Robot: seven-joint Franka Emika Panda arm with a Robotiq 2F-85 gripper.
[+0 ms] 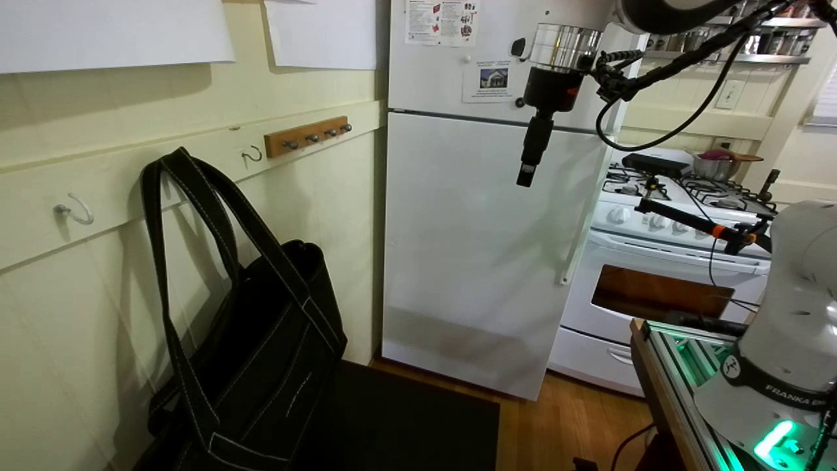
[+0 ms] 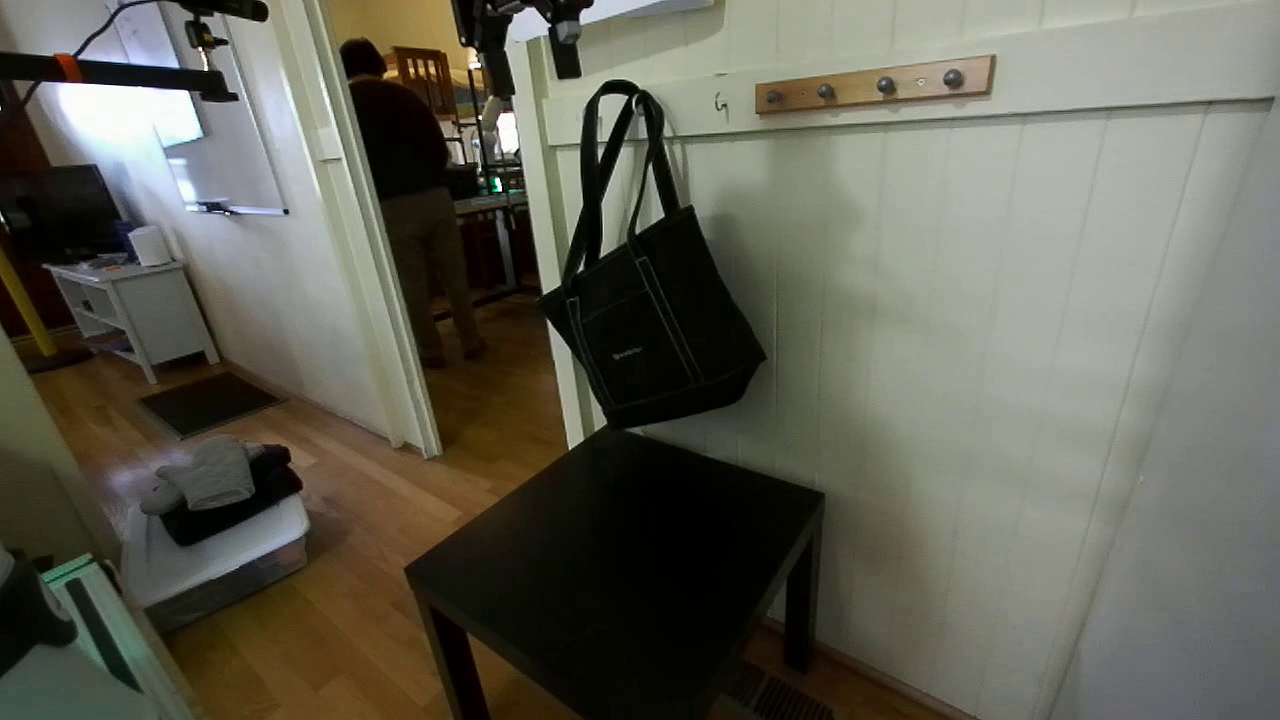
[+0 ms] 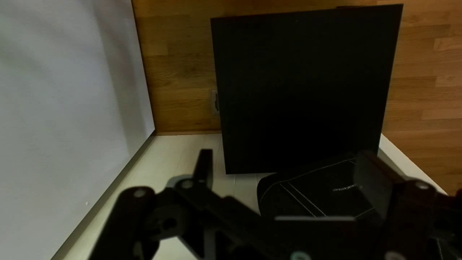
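Note:
A black tote bag [image 1: 271, 369] with white stitching hangs by its handles against the pale panelled wall. In exterior view 2 the bag [image 2: 660, 324] tilts, its lower edge just above a black table [image 2: 624, 516]. My gripper [image 1: 527, 174] points downward in front of the fridge, well apart from the bag. At the top of exterior view 2 the gripper [image 2: 531, 66] is partly cut off. The wrist view shows the gripper open, its fingers wide apart, with nothing held; part of the bag [image 3: 312, 190] appears beyond and below them.
Along the wall rail are a white hook [image 1: 78, 210], a metal hook [image 1: 252, 154] and a wooden peg rack [image 1: 307, 137]. The fridge [image 1: 478, 251] and stove [image 1: 667, 267] stand behind the arm. A storage box [image 2: 222, 558] with folded cloth sits on the floor. The tabletop is bare.

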